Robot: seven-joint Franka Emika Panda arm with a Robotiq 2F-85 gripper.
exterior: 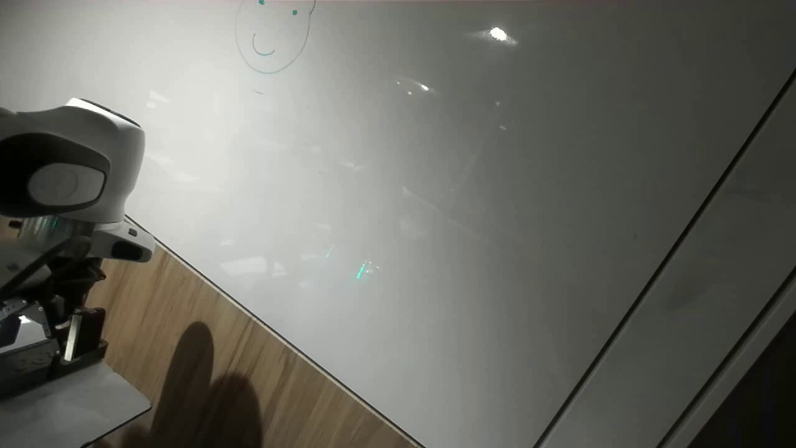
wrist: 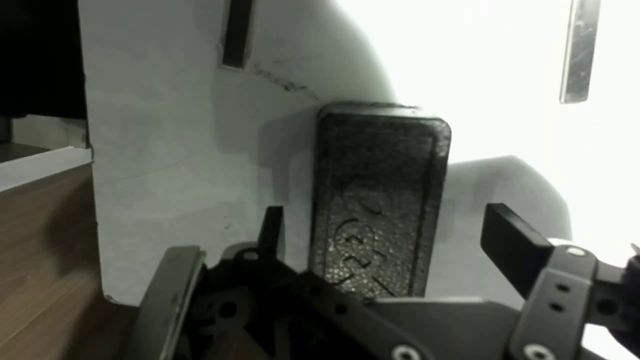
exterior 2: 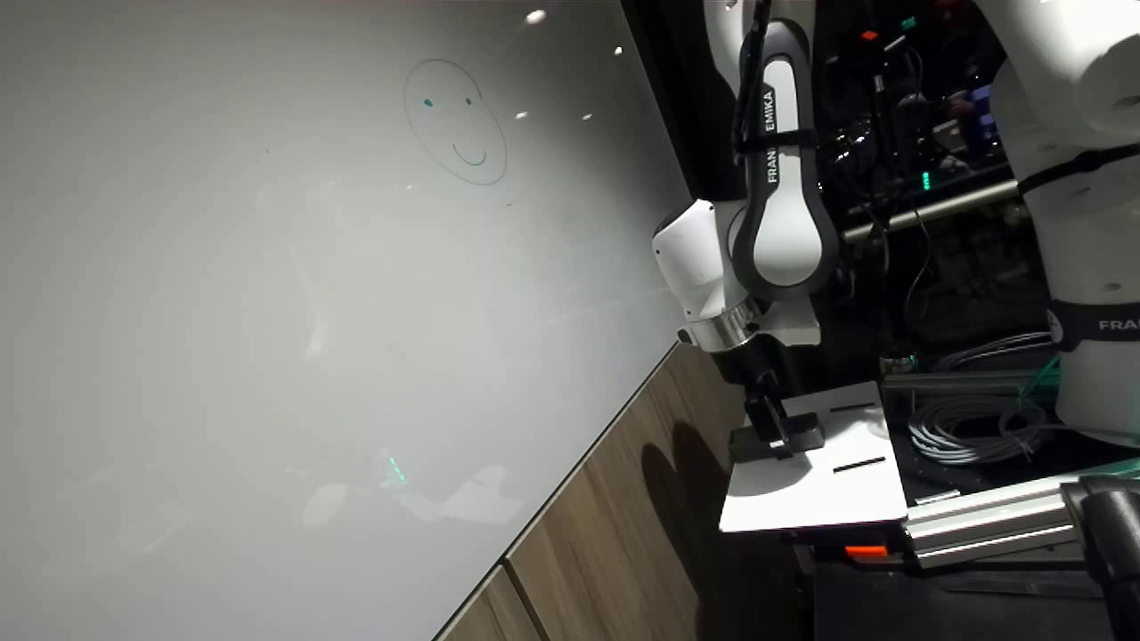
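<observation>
A dark rectangular block, like a whiteboard eraser point(wrist: 378, 192), lies on a white shelf plate point(wrist: 162, 198). My gripper stands open around it in the wrist view, one finger on each side and a gap between each finger and the block. In exterior view 2 the gripper point(exterior 2: 777, 438) points down at the plate point(exterior 2: 812, 504), low over the eraser point(exterior 2: 803, 432). A large whiteboard point(exterior 2: 214, 267) carries a green-eyed smiling face point(exterior 2: 457, 121). The same face point(exterior: 265, 52) shows at the top of exterior view 1, where the gripper is partly cut off at the left.
Wood panelling point(exterior 2: 598, 534) runs below the whiteboard, beside the plate. Dark strips point(wrist: 237, 36) lie on the plate. The robot arm's base point(exterior 2: 1101, 214), coiled cables point(exterior 2: 967, 427) and a metal rail point(exterior 2: 994, 518) stand to the right in exterior view 2.
</observation>
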